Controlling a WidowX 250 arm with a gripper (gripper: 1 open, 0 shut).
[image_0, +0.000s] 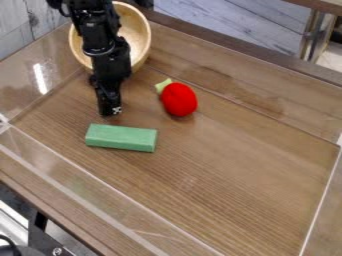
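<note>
My black gripper (110, 104) hangs low over the wooden table, just above and left of a green block (120, 137), apart from it. Its fingers look shut, with nothing visible between them, though the dark fingers are hard to make out. To the right lies a red object (179, 102) with a pale green tip, like a strawberry or vegetable. Behind the arm stands a tan bowl (134, 40), partly hidden by the arm.
The table (247, 175) is otherwise clear across its right and front. A wooden shelf edge (318, 8) is at the top right, and a grey wall is at the upper left.
</note>
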